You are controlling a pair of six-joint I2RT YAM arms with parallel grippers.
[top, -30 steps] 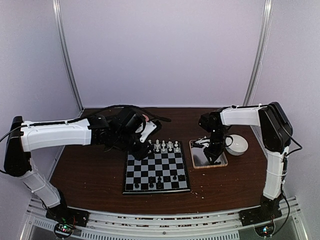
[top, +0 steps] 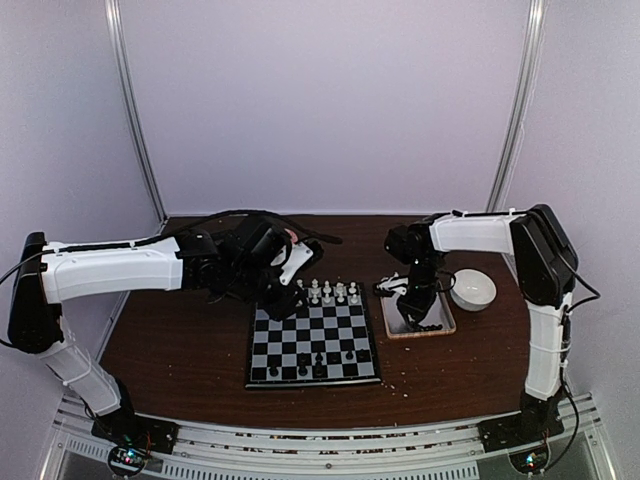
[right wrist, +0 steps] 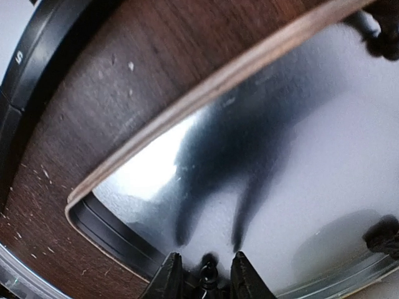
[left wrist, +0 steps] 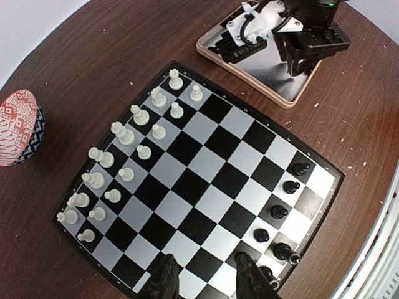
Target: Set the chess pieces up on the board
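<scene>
The chessboard [left wrist: 199, 193] carries two rows of white pieces [left wrist: 123, 133] along one side. Facing them are a line of black pawns [left wrist: 278, 212] and, behind it, a few taller black pieces [left wrist: 287, 253]. Over the board, my left gripper is open and empty; its right finger partly covers some black pieces beyond it. Inside the tray, my right gripper has its fingers apart on either side of a small black piece [right wrist: 209, 274], with a gap visible at each side. Other black pieces [right wrist: 383, 237] lie at the tray's right side.
The shallow wood-rimmed tray [top: 420, 334] stands right of the board, and a white bowl [top: 473, 290] is beside it. A red-patterned bowl [left wrist: 17, 121] sits beyond the white pieces. The board's middle squares are empty, and the table in front is mostly clear.
Within the tray, the right arm and gripper have shifted slightly to the left. The left arm and the pieces on the board look the same.
</scene>
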